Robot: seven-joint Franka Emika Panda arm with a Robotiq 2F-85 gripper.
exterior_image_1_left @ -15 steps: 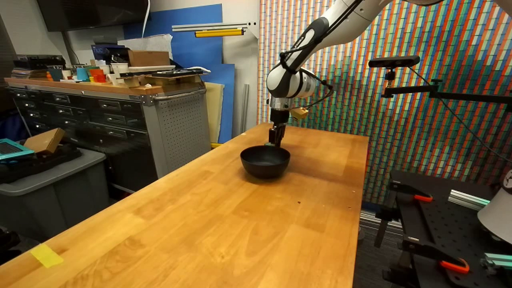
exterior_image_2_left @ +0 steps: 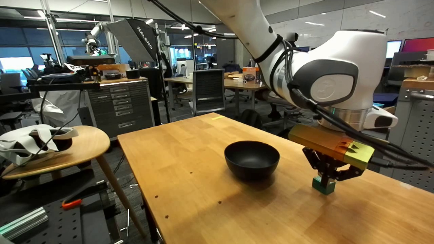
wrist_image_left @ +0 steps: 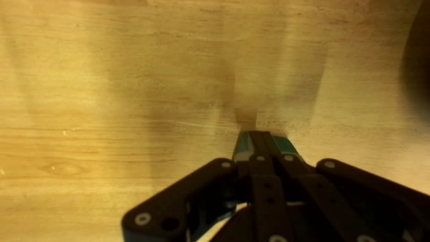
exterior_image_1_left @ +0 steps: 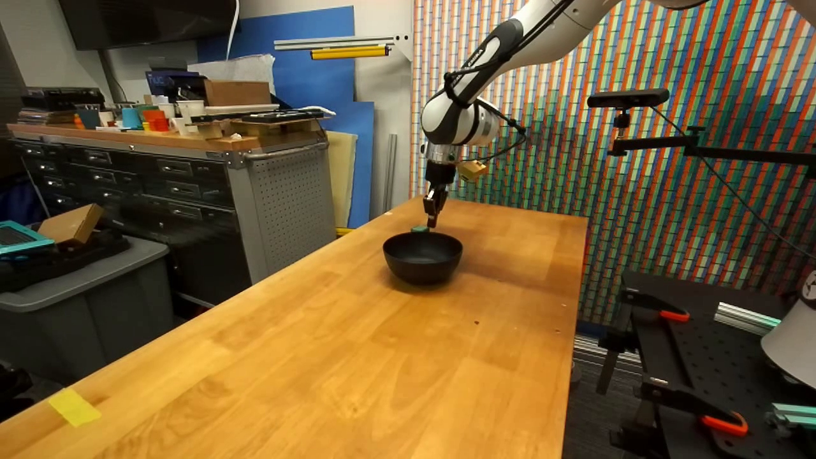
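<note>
A small green block [exterior_image_2_left: 323, 185] rests on the wooden table, close behind the black bowl [exterior_image_1_left: 422, 259] in exterior view 1. My gripper [exterior_image_2_left: 325, 177] points down at the block, its fingers overlapping the block's top in exterior view 2. In the wrist view the fingertips [wrist_image_left: 259, 137] are pressed together, and green parts of the block [wrist_image_left: 284, 145] show on both sides beneath them. Nothing shows between the fingers. Whether they touch the block's top, I cannot tell. The bowl stands upright, and its dark edge enters the wrist view at the right.
Most of the wooden table [exterior_image_1_left: 329, 352] is bare, with a yellow tape strip [exterior_image_1_left: 74, 407] at one corner. A black side bench [exterior_image_1_left: 734, 359] with clamps stands off the table's right side in exterior view 1.
In exterior view 1 the gripper has shifted slightly left and upward, and it leans differently. More of the green block shows behind the bowl's rim. The bowl has stayed in place.
</note>
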